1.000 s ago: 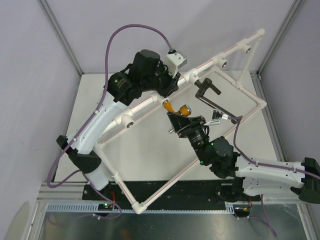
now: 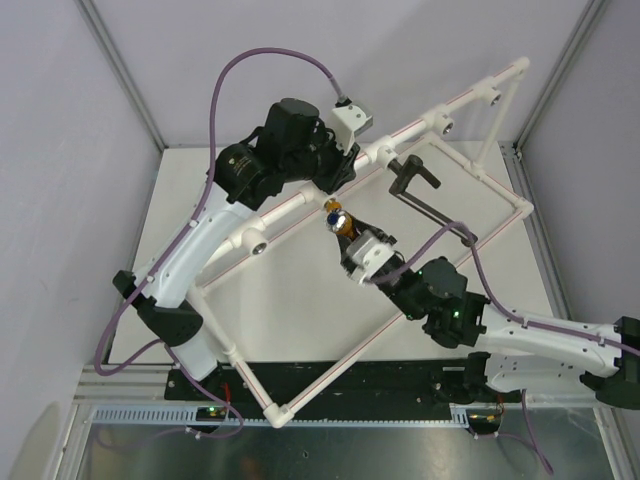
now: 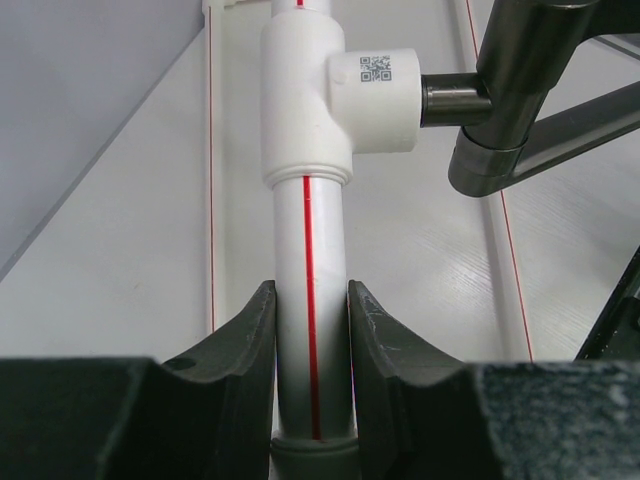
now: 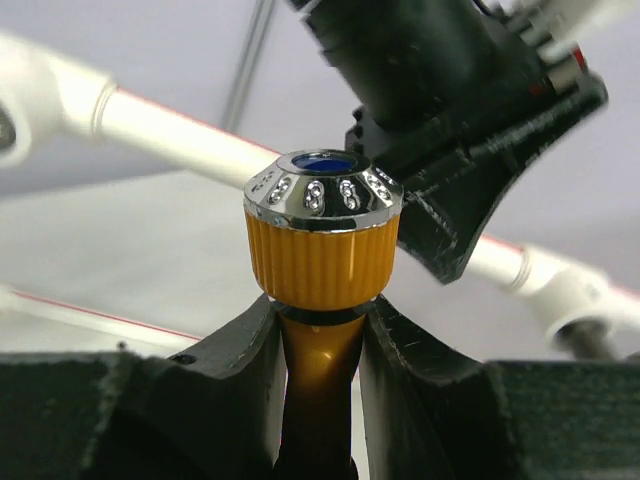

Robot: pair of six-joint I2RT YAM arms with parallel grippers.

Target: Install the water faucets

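Observation:
My left gripper is shut on the white pipe (image 3: 307, 225) of the frame, beside a tee fitting (image 3: 375, 100) that carries a black faucet (image 3: 500, 120). In the top view it grips the upper rail from the back left. My right gripper is shut on an orange faucet piece (image 4: 322, 262) with a chrome rim and blue centre, held just below and in front of the rail near a tee, where its far end is largely hidden in the top view (image 2: 340, 225).
The white pipe frame (image 2: 335, 375) spans the board. Other tee fittings (image 2: 255, 240) line the upper rail on both sides of the grippers. The white board (image 2: 270, 310) below is bare.
My right gripper has turned, so the orange piece's blue-centred end now shows upward in the top view. My left gripper stays in place on the rail.

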